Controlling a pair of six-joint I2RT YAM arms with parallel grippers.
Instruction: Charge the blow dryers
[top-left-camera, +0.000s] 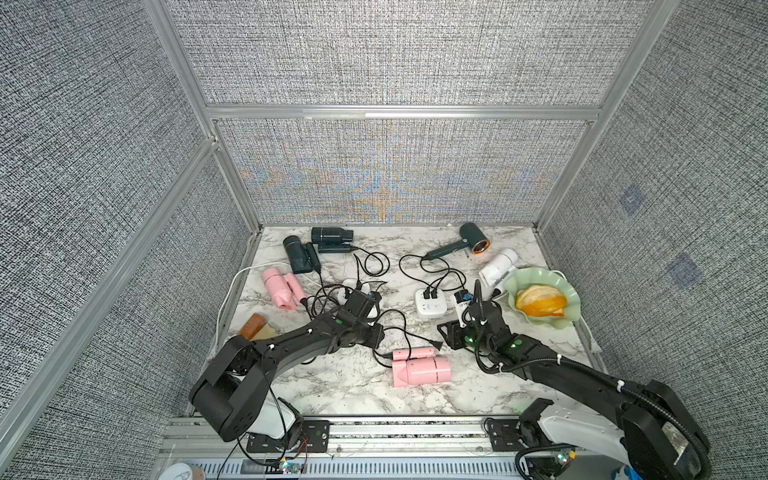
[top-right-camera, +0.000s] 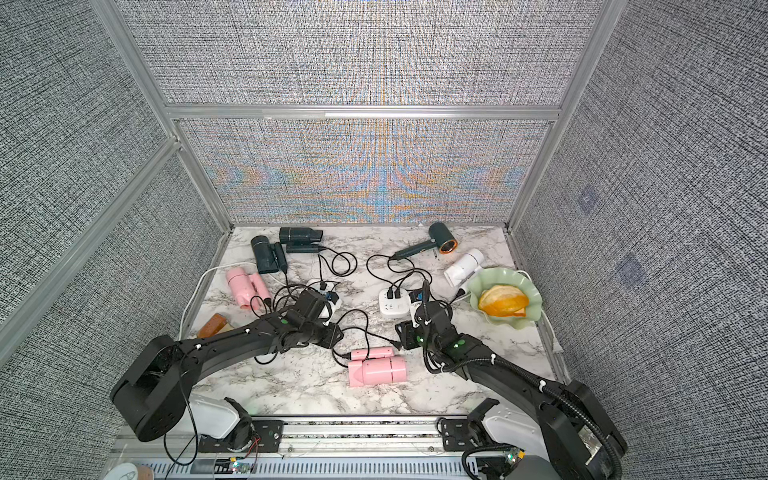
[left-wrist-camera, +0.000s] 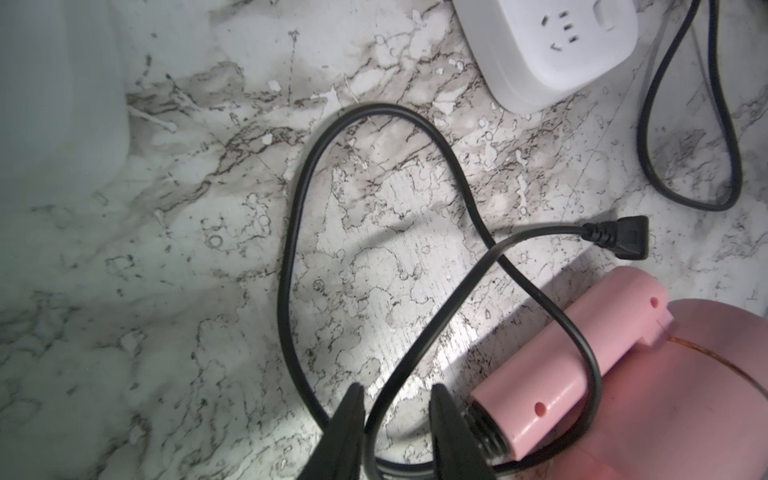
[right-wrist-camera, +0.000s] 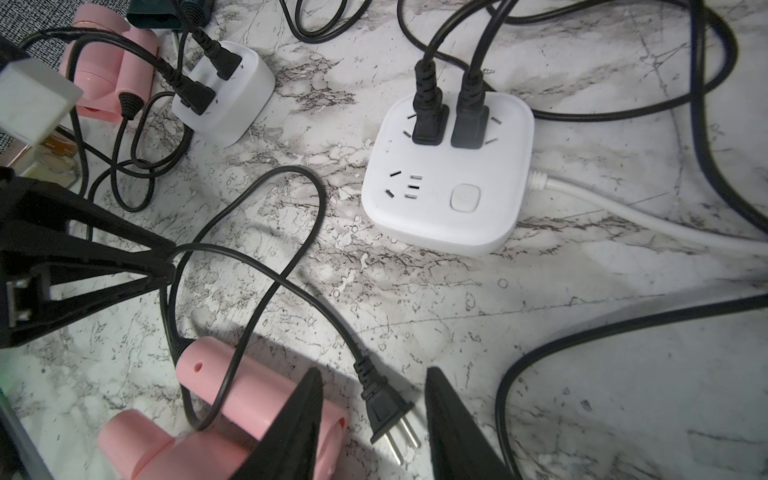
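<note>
A pink blow dryer (top-left-camera: 421, 371) lies folded near the front middle, its black cord looping beside it. Its two-pin plug (right-wrist-camera: 389, 413) is pointed toward the table front in the right wrist view. My left gripper straddles the cord, which runs between its fingers nearer the left one; a gap shows. Over the plug stands my right gripper, fingers wide apart, with the plug seen between its fingertips and not gripped. A white power strip (right-wrist-camera: 448, 180) carries two black plugs at its far side; the outlet slots nearer me are empty.
Another white strip (right-wrist-camera: 232, 89) with plugs sits to the left, tangled in cords. Pink and dark green dryers (top-left-camera: 296, 254) lie back left. Back right are a green dryer (top-left-camera: 475, 238), a white dryer (top-left-camera: 499, 266) and a green bowl (top-left-camera: 512, 302) holding bread.
</note>
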